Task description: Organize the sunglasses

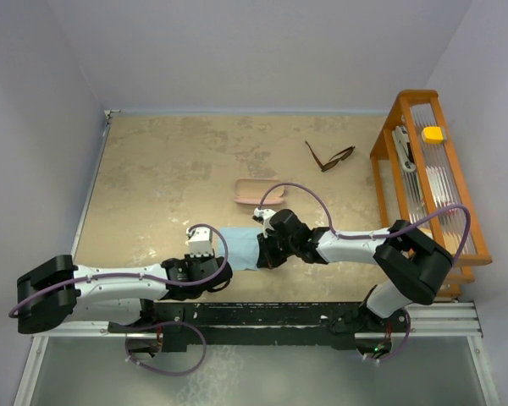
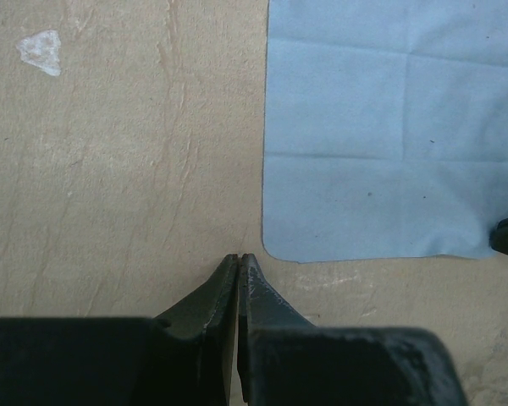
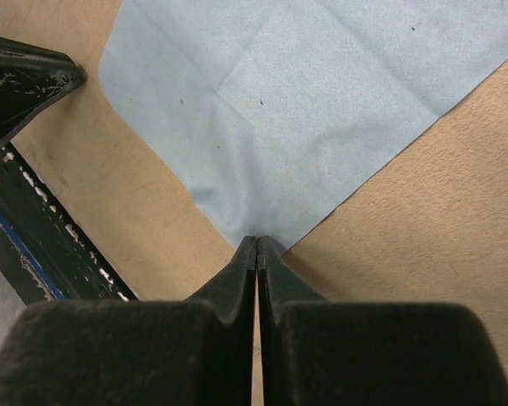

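Observation:
Brown sunglasses (image 1: 326,162) lie on the table at the upper right, temples unfolded. A pink open case (image 1: 256,184) sits at the centre. Below it a light blue cloth (image 2: 347,110) lies flat. My left gripper is shut with nothing visible between its fingers, beside the cloth's lower left corner. My right gripper is shut at a slightly rucked corner of the cloth (image 3: 279,110); whether cloth is pinched between its tips is unclear.
A wooden rack (image 1: 378,178) with a yellow item (image 1: 433,134) stands along the right side. The back and left of the table are otherwise clear.

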